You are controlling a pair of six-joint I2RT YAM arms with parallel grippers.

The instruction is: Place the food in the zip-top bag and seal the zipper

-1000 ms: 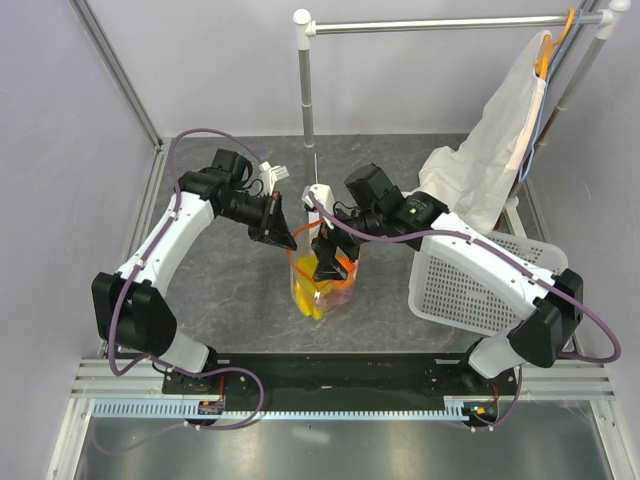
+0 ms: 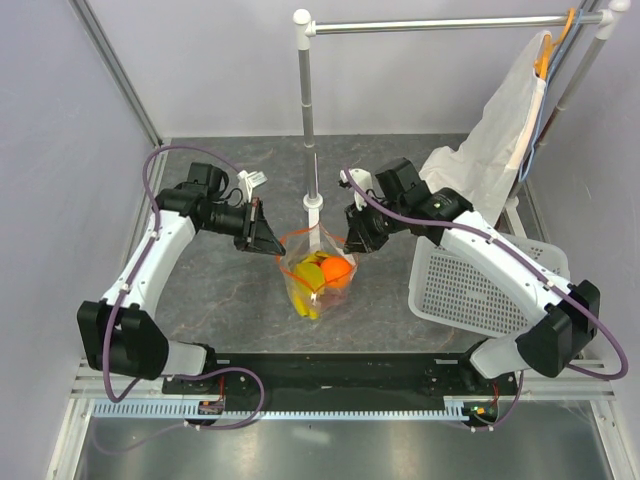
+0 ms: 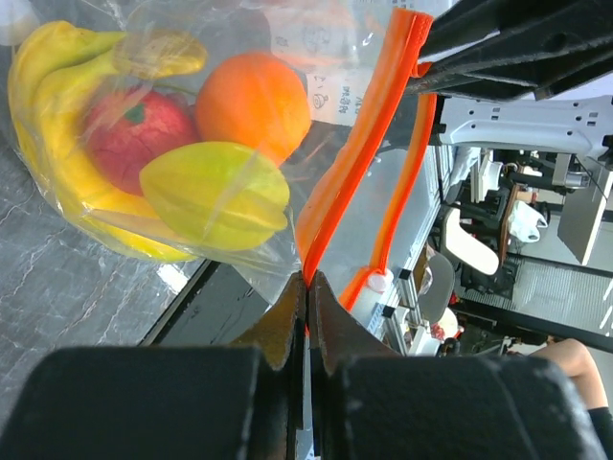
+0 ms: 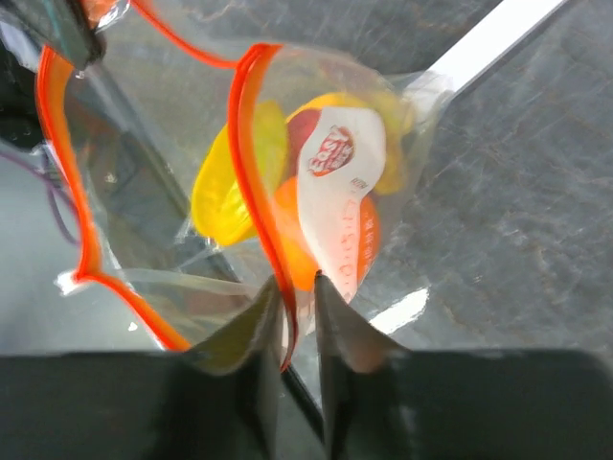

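The clear zip bag (image 2: 316, 290) with an orange zipper sits mid-table, holding bananas (image 3: 72, 163), a red fruit (image 3: 129, 134), a yellow-green starfruit (image 3: 211, 192) and an orange (image 3: 251, 105). My left gripper is shut on the bag's orange zipper edge at the left of its mouth. My right gripper is at the right corner of the mouth, part open, with the orange zipper strip between or just by its fingertips; whether it grips it I cannot tell.
A white perforated basket (image 2: 480, 300) stands at the right, beneath a hanging white cloth (image 2: 470, 170). A metal rack (image 2: 306, 80) stands behind the bag. The grey table is clear left of the bag.
Both grippers have moved apart since a second ago, the left one leftward, the right one rightward off the middle of the bag and to its right corner.
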